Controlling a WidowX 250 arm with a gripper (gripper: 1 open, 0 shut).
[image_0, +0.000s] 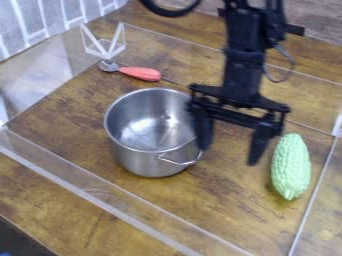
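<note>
My black gripper (233, 132) is blurred, standing open to the right of a steel pot (150, 150), its left finger close to the pot's rim. Between it and the right edge of the board lies a pale green bitter melon, with nothing visible between my fingers. The pot's inside shows empty where it is visible.
An orange-handled utensil (139, 73) lies behind the pot near a white wire stand (104, 44). Clear plastic edging borders the wooden surface (80, 190) at the left and front; the front left is bare.
</note>
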